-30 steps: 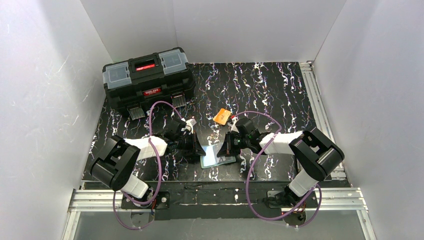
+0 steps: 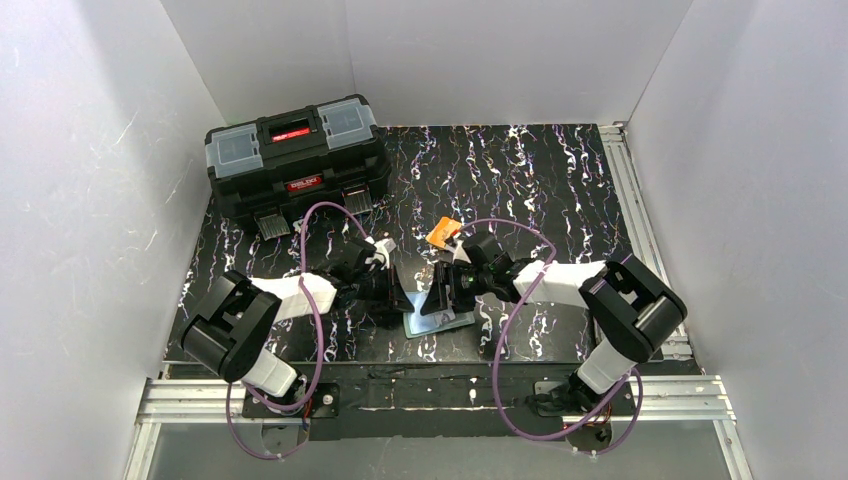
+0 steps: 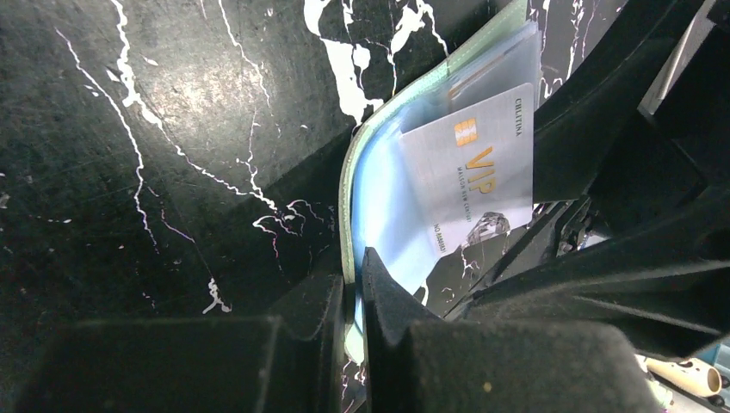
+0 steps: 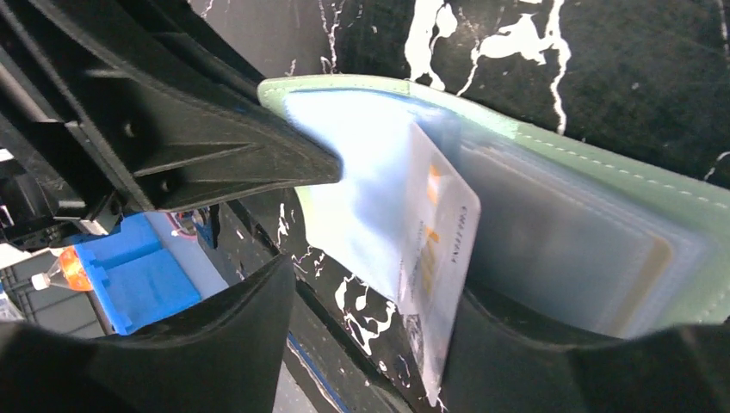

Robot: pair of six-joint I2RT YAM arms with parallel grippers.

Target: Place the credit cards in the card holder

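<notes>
The light green card holder (image 2: 438,327) lies spread on the dark table, blue pocket inside. My left gripper is shut on its left edge. A silvery "VIP" card (image 3: 472,168) stands tilted against the blue pocket in the left wrist view; whether its lower edge is inside a slot cannot be told. My right gripper stands partly open over the holder, the card (image 4: 441,258) between its parted fingers, closer to the right one. In the top view an orange card (image 2: 443,232) lies flat behind the holder.
A black toolbox (image 2: 298,160) with clear lids fills the back left. The two grippers are close together over the holder. Bare table (image 2: 520,180) extends at the back right.
The right gripper's fingers have spread apart over the holder, having been together before. The holder and the left gripper have shifted very slightly to the right. The orange card has not moved.
</notes>
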